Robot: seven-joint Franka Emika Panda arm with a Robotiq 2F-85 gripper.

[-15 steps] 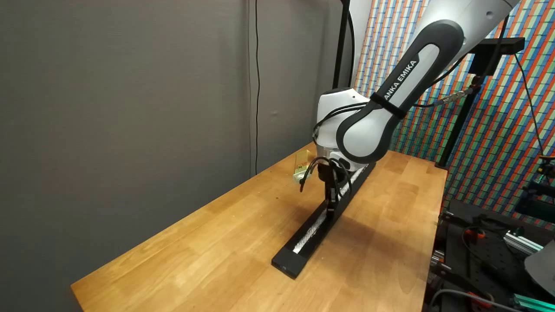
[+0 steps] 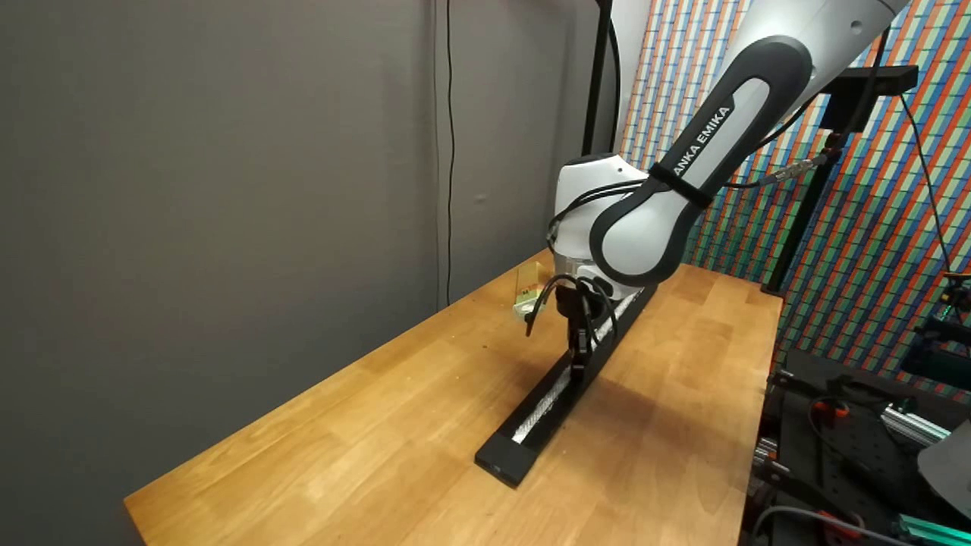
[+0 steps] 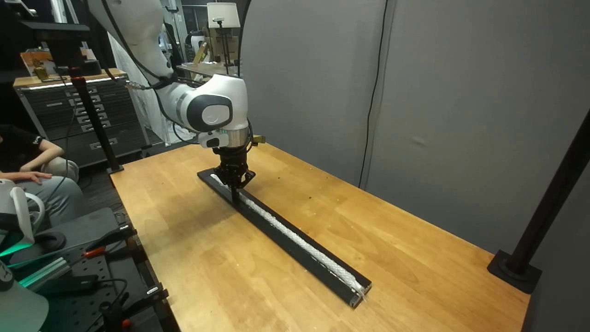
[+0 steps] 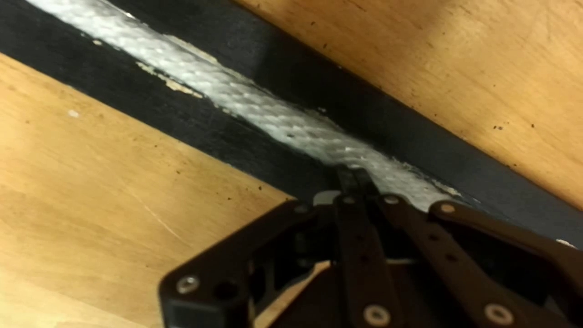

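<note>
A long black channel [image 3: 287, 243] lies across the wooden table, and a white braided rope [image 3: 309, 251] runs along its groove. The rope [image 4: 240, 104] sits in the groove throughout the stretch the wrist view shows, with pale flaking along the groove's edges. My gripper points down at the rope, its fingertips together and touching or just over the rope's near side. Nothing shows between the fingers. In exterior view 1 the gripper [image 2: 579, 371] stands over the channel's middle part and hides some of the rope. At one end, loose strands [image 3: 362, 297] of rope fray out.
A small yellowish object [image 2: 528, 290] is fixed to the robot's wrist beside the gripper, on the side towards the grey wall. Black stands [image 3: 514, 271] are at the table's corners. Apart from the small yellowish object and the stands, the table [image 2: 364, 437] is bare on both sides of the channel.
</note>
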